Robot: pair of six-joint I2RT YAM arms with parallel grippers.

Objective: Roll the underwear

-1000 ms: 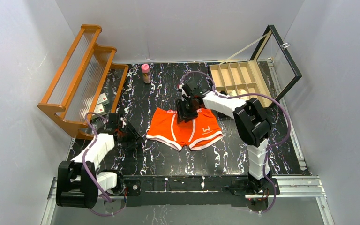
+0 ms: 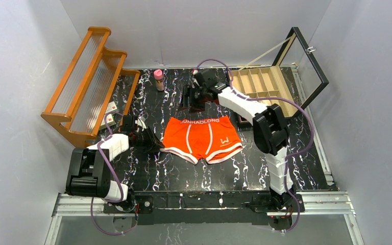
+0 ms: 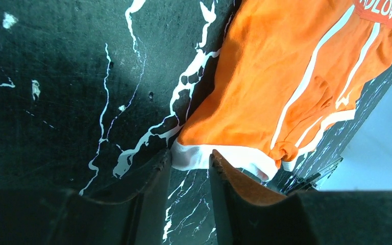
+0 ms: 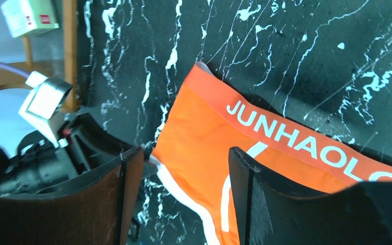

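Orange underwear (image 2: 199, 139) with white trim lies flat on the dark marbled table, waistband toward the back and leg openings toward the front. At its left leg corner is my left gripper (image 2: 158, 146). In the left wrist view, the white hem (image 3: 219, 153) has its corner between the parted fingertips of that gripper, which is not closed on it. My right gripper (image 2: 190, 104) hangs behind the waistband, fingers apart and empty. From the right wrist view, the lettered waistband (image 4: 286, 132) spreads beyond and below the right gripper.
A pink-capped bottle (image 2: 158, 80) stands at the back. To the left is a wooden rack (image 2: 102, 56) with small boxes near its foot. The compartment box (image 2: 258, 81) with its lid raised sits at the back right. Table in front of the underwear is clear.
My left gripper has moved right and back onto the leg corner. The right one went back off the underwear, to behind the waistband. The underwear's outline is nearly unchanged.
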